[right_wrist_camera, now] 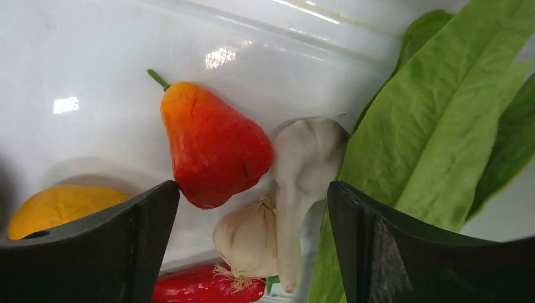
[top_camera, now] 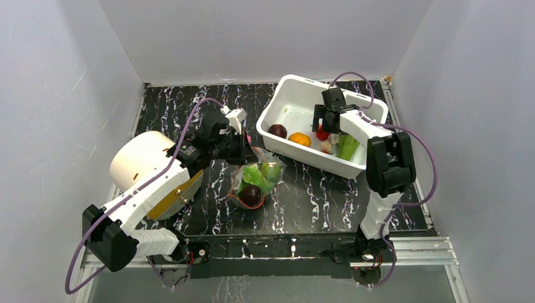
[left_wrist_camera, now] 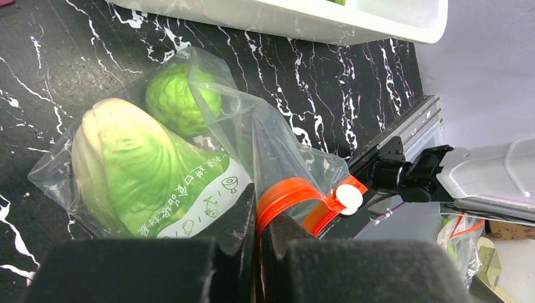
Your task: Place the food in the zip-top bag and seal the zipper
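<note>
The clear zip top bag (top_camera: 257, 178) lies on the dark table, its mouth towards the front edge. Green vegetables and a dark round fruit (top_camera: 250, 195) show inside it. In the left wrist view its orange zipper rim (left_wrist_camera: 287, 194) and white slider (left_wrist_camera: 349, 196) are visible, and my left gripper is shut on the bag's edge. Over the white tub, my right gripper stands open with nothing held. Below and between its fingers appear a red-orange fruit (right_wrist_camera: 214, 148), a garlic bulb (right_wrist_camera: 248, 240) and a pale mushroom (right_wrist_camera: 301, 164).
The white tub (top_camera: 309, 156) also holds a dark round fruit (top_camera: 277, 130), an orange fruit (top_camera: 299, 139), a red pepper (right_wrist_camera: 211, 287) and leafy greens (right_wrist_camera: 435, 120). A large cream-coloured round object (top_camera: 140, 161) stands at the left. Table between tub and front edge is clear.
</note>
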